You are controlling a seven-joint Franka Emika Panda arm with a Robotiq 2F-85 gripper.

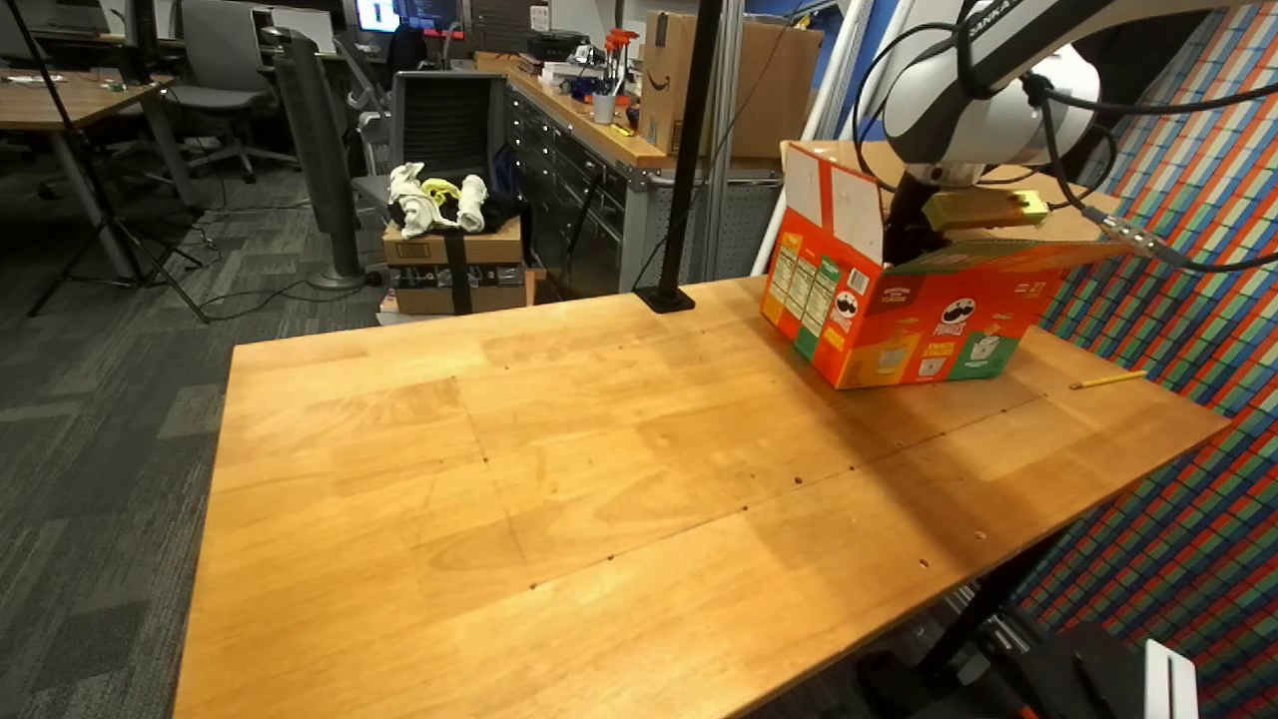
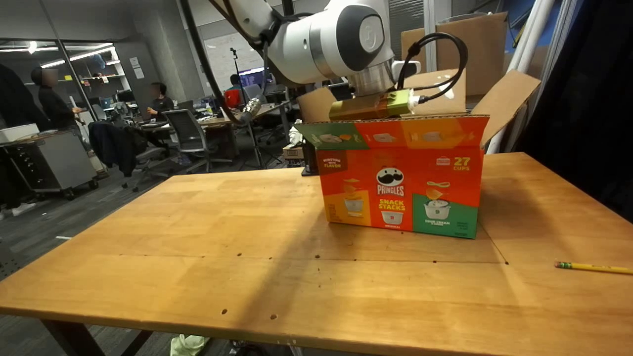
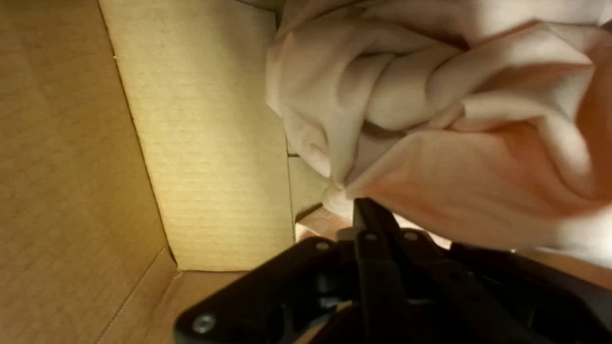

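Observation:
Inside the red Pringles box (image 2: 403,172) lies a crumpled pale pink cloth (image 3: 459,109), filling the right side of the wrist view. My gripper reaches down into this box, its black fingers (image 3: 370,220) closed on the cloth's lower left edge. A pinched fold meets the fingertips there, and part of the cloth drapes over the right finger, hiding it. From outside, the box walls hide the fingers and the cloth; only the arm (image 2: 356,47) and the yellow-green block (image 2: 372,106) on the gripper's mount show above the rim.
Raised cardboard flaps (image 2: 513,104) surround the box opening. Close to my fingers on the left stand the inner cardboard walls (image 3: 206,143). A yellow pencil (image 2: 593,269) lies on the wooden table (image 1: 503,479), which is otherwise clear. A black post (image 1: 685,156) rises at its back edge.

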